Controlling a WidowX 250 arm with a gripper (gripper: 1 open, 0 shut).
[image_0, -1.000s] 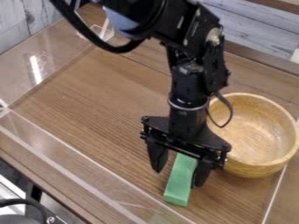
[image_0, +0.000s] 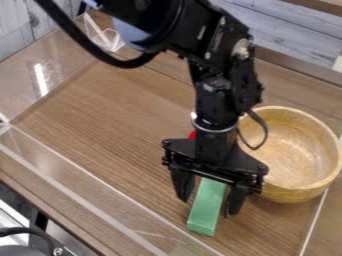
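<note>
My black gripper (image_0: 207, 190) hangs low in the middle right of the camera view, its fingers open on either side of a green oblong object (image_0: 206, 212) lying on the wooden surface. The upper end of the green object is partly hidden by the gripper. Whether the fingers touch it, I cannot tell.
A large yellow bowl (image_0: 297, 150) stands just right of the gripper. A small red thing (image_0: 195, 135) peeks from behind the arm. The wooden surface (image_0: 94, 130) is clear on the left, with a raised edge near the front and a white wall at the back.
The gripper has shifted very slightly over the green object; otherwise little differs, and a bit of red now shows behind the arm.
</note>
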